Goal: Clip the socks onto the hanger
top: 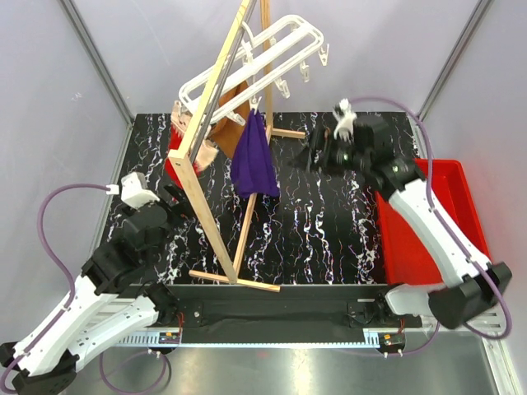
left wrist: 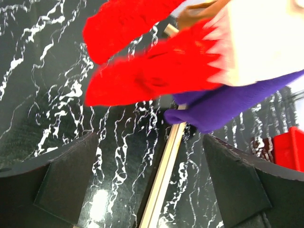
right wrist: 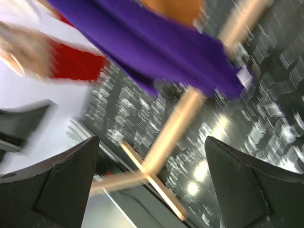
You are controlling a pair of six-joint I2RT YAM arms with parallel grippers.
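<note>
The white clip hanger (top: 272,70) hangs tilted from the wooden stand. A purple sock (top: 254,160) dangles from a clip on its near side, with a brown sock (top: 229,123) behind it. To the left hang red and cream socks (top: 183,136), seen large and blurred as a red sock (left wrist: 156,71) in the left wrist view. My left gripper (top: 177,202) is open, left of the stand and below those socks. Right of the purple sock, my right gripper (top: 305,155) is open and clear of it; the purple sock (right wrist: 166,50) crosses the right wrist view.
The wooden stand (top: 198,202) rises between my arms, its feet on the black marbled surface. An empty red bin (top: 428,239) sits at the right. Dark table between the stand and bin is clear. Free clips line the hanger's right end.
</note>
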